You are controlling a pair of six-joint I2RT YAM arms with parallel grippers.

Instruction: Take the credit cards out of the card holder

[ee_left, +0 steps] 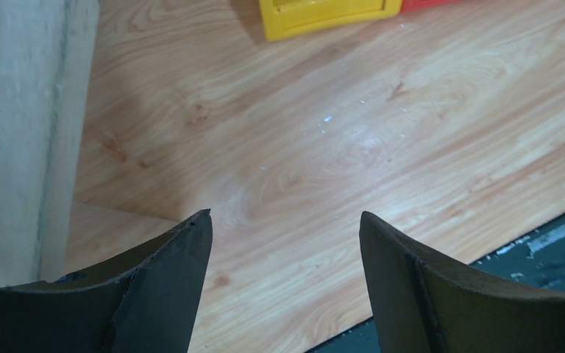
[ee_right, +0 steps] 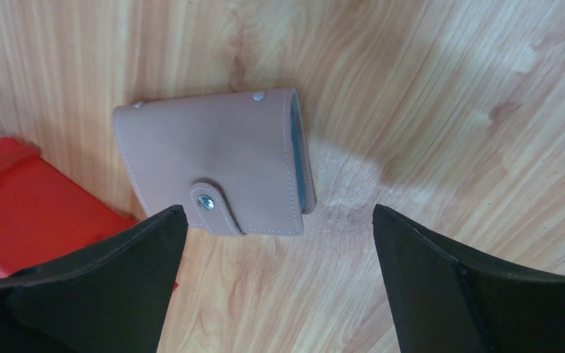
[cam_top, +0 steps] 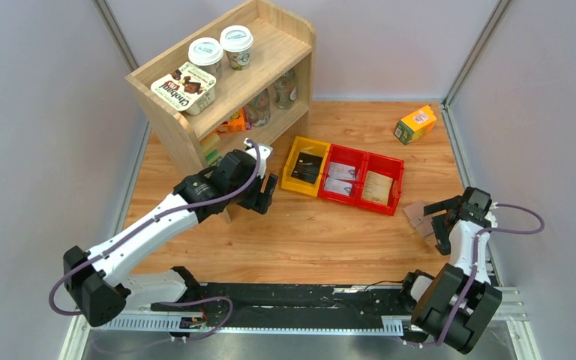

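Note:
A grey-pink card holder (ee_right: 235, 147) with a snap strap lies closed on the wood, right of the red and yellow tray; a blue edge shows inside its open side. In the top view it is partly under my right gripper (cam_top: 435, 225), which is open, its fingers either side of the holder's near edge in the right wrist view, nothing held between them. My left gripper (cam_top: 265, 196) stands open beside the shelf, left of the tray, with bare wood between its fingers in the left wrist view.
The tray (cam_top: 302, 182) with cards in its compartments sits mid-table. A wooden shelf (cam_top: 262, 37) with cups and jars fills the back left, and a yellow-green box (cam_top: 415, 124) lies at the back right. The front middle of the table is clear.

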